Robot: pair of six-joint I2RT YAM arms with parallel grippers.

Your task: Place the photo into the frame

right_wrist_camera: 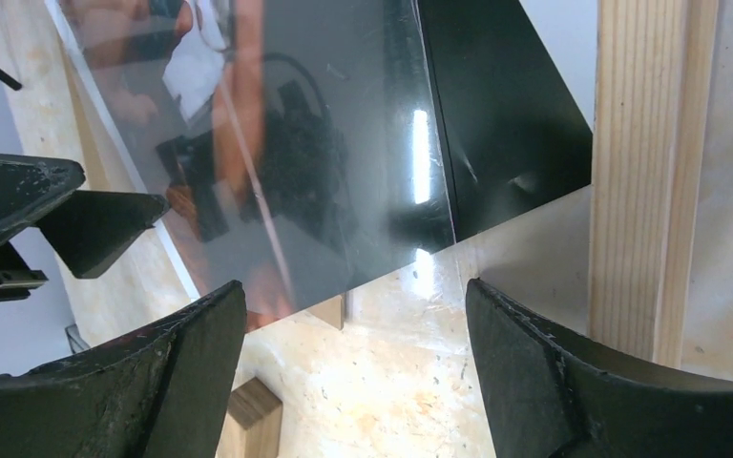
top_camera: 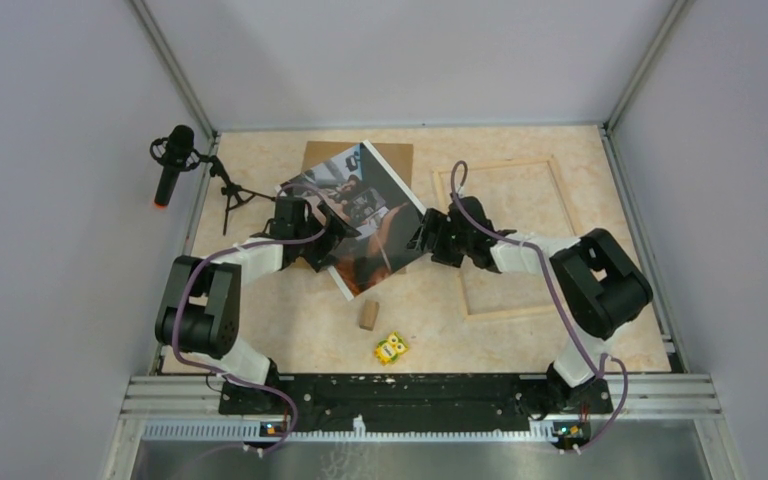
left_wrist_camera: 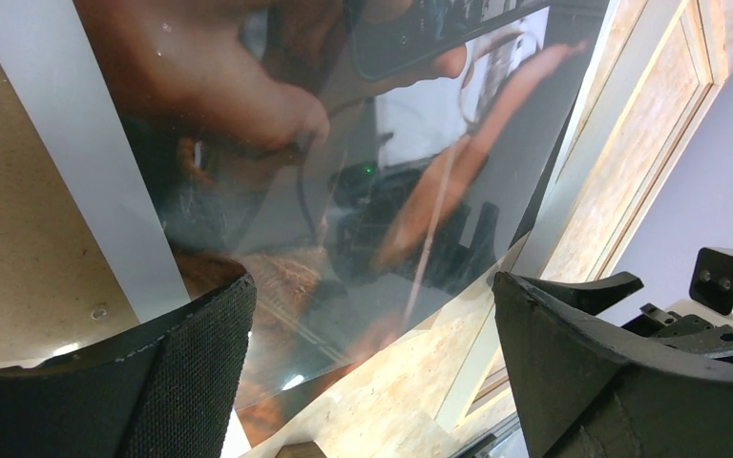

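The photo [top_camera: 385, 225], glossy with white borders, lies turned at an angle partly over a brown backing board [top_camera: 393, 156]. Right of it, the light wooden frame [top_camera: 512, 312] rests flat on the table. My left gripper [top_camera: 340, 236] is over the photo's left part; its fingers [left_wrist_camera: 200, 334] stand wide apart with nothing gripped. At the photo's right corner is my right gripper [top_camera: 427, 237]. In the right wrist view the photo's dark edge [right_wrist_camera: 382, 219] spans the gap between the spread fingers, beyond their tips, and the frame's bar [right_wrist_camera: 644, 191] rises beside it.
A small wooden block [top_camera: 369, 315] and a yellow toy [top_camera: 391, 348] sit near the front of the table. A black microphone on a tripod [top_camera: 230, 187] stands at the left. The front right of the table is free.
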